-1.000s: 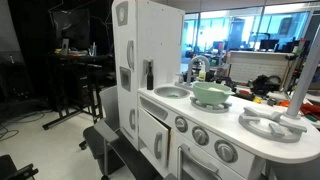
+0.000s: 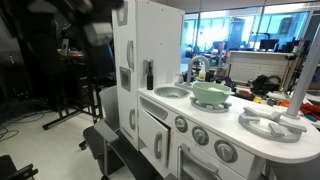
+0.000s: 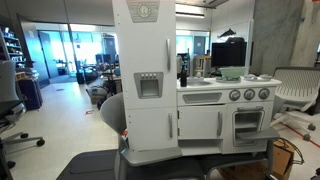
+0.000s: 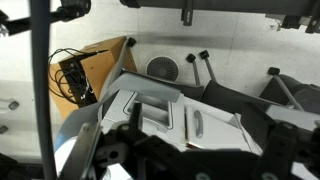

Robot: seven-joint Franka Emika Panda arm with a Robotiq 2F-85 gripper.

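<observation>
In the wrist view my gripper stands open, its dark fingers apart at the lower edge, with nothing seen held between them. Below it is the front of a white toy kitchen (image 4: 215,128), a door with a grey handle (image 4: 198,125) showing. Exterior view 1 has the lower cabinet door (image 2: 153,138) standing ajar. A pale green pot (image 2: 210,93) sits on the stove top, right of the grey sink (image 2: 172,91). A dark bottle (image 2: 149,75) stands beside the tall white fridge (image 2: 150,40). My arm is a dark blur at upper left there; its fingers cannot be made out.
A cardboard box (image 4: 97,68) with black cables lies on the floor. Dark grey base boards (image 3: 90,165) run before the kitchen. A grey round burner (image 2: 272,122) occupies the counter's right end. A white chair (image 3: 296,85) stands to the right.
The dark, blurred arm has come into the upper left of exterior view 1, where it was absent before. The kitchen and the things on it look unmoved.
</observation>
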